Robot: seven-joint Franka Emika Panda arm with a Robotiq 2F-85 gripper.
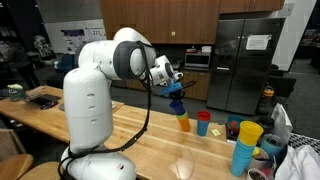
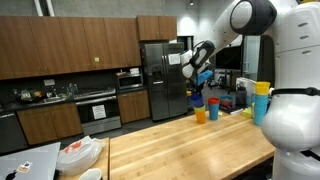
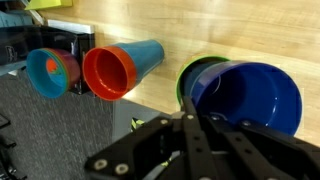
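A dark blue cup (image 3: 262, 98) fills much of the right side of the wrist view, its open mouth towards the camera. My gripper is shut on its wall near the rim. In exterior view 1 the blue cup (image 1: 177, 106) is at the gripper, just above a yellow-orange cup (image 1: 184, 123). A green rim (image 3: 186, 76) shows partly behind the blue cup in the wrist view. Whether the blue cup touches the cup below cannot be told.
A blue cup with a red inside (image 1: 203, 124) stands just to the right. Farther right are a tall stack of yellow and blue cups (image 1: 243, 150) and a small container of cups (image 1: 233, 125). The wooden table (image 1: 145, 150) is largely clear in front.
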